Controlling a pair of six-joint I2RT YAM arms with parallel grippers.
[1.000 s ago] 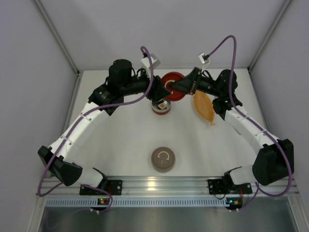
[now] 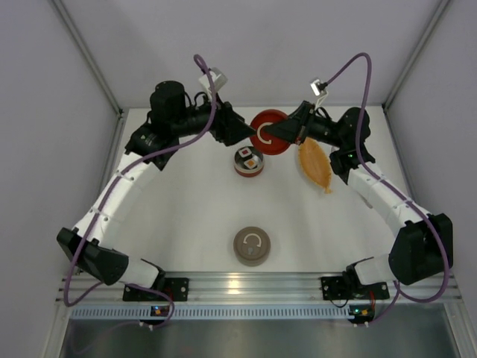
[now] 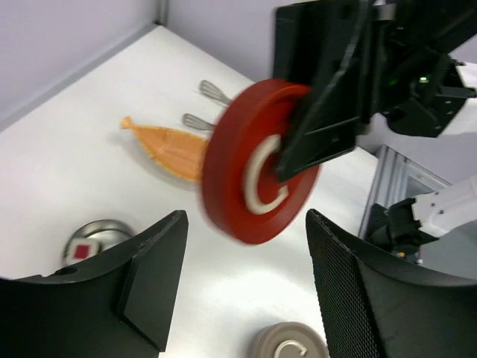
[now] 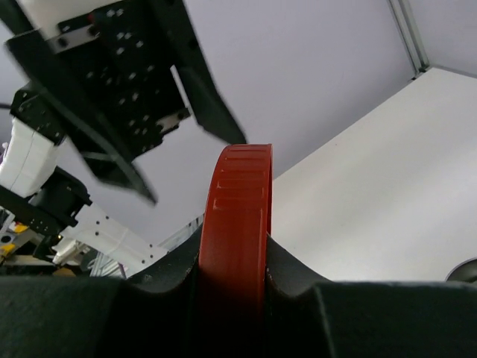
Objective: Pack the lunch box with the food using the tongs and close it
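Observation:
A round red container [image 2: 277, 147] with a pale curved mark on its face hangs tilted above the table, my right gripper [image 2: 287, 133] shut on its edge. In the right wrist view its ridged red side [image 4: 237, 216] rises from between the fingers. My left gripper [image 2: 242, 136] is just left of it, part open, its fingers [image 3: 160, 280] apart with nothing between them. Below stands an open round box [image 2: 249, 167] with small red and orange pieces inside. The grey-brown round lid [image 2: 252, 246] lies flat near the front.
An orange leaf-shaped dish [image 2: 315, 162] rests at the right, with metal cutlery [image 3: 198, 122] beyond it in the left wrist view. White table [image 2: 194, 216] is clear at left and centre.
Since about a second ago, my left gripper has drawn back to the left, apart from the red container. The right arm has barely shifted and keeps the container.

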